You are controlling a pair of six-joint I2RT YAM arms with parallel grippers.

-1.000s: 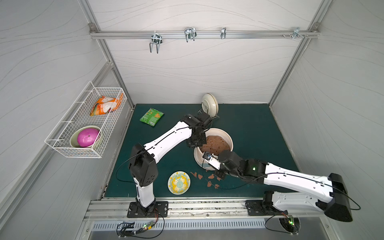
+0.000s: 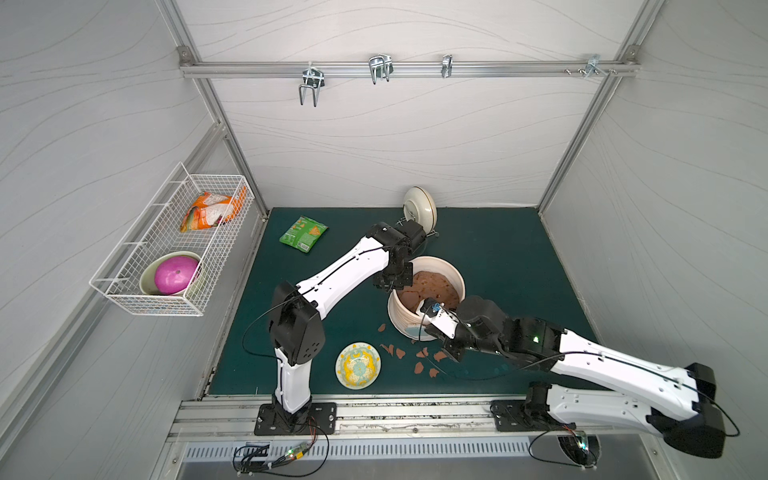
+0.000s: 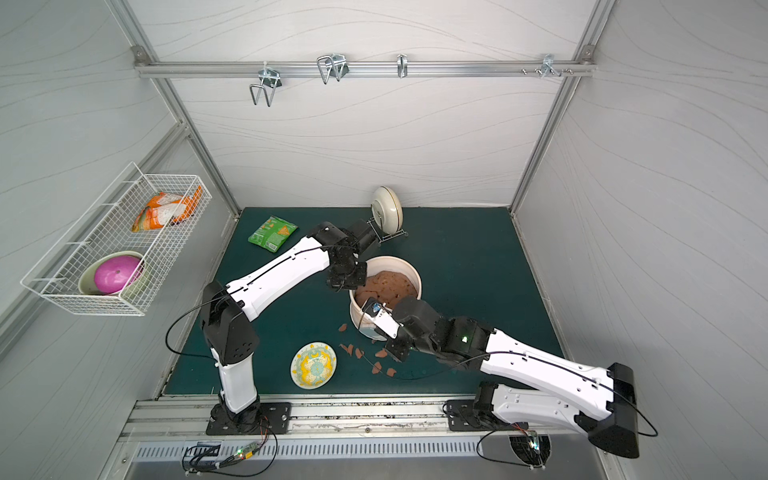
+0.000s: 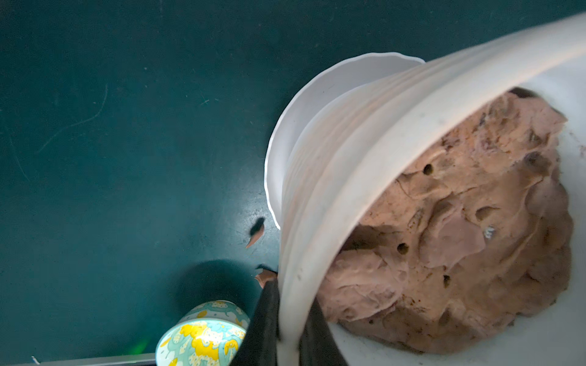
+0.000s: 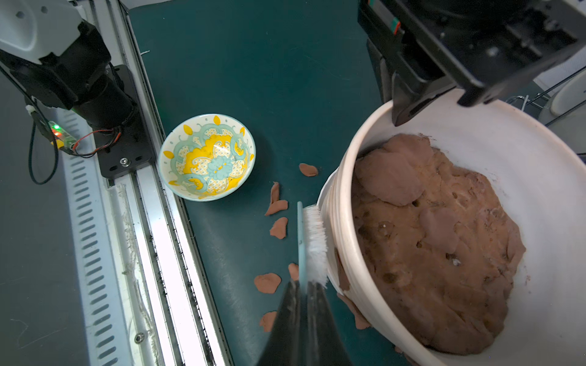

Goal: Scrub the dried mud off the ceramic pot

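Observation:
A white ceramic pot (image 5: pixel 351 201) holding brown soil (image 5: pixel 427 244) stands on a white saucer (image 4: pixel 305 103), which shows beside its base. On its rim, at the left side, my left gripper is shut. My right gripper is shut on a thin blue scrub brush (image 5: pixel 301 244) held at the pot's near side. Its white bristles (image 5: pixel 316 244) face the outer wall, very close to it; contact is hard to tell. A brown patch of mud (image 5: pixel 341 268) clings low on that wall, and loose mud flakes (image 5: pixel 267 282) are scattered on the table.
A patterned yellow bowl (image 2: pixel 357 365) sits near the front edge, left of the flakes. Toward the back are a green packet (image 2: pixel 304 233) and a plate in a rack (image 2: pixel 420 209). A wire basket (image 2: pixel 172 240) hangs on the left wall. Table right of the pot is free.
The right hand with the brush has shifted right along the pot's near side, its elbow swinging rightward and toward the front. The left elbow has drifted slightly right; its grip on the rim holds.

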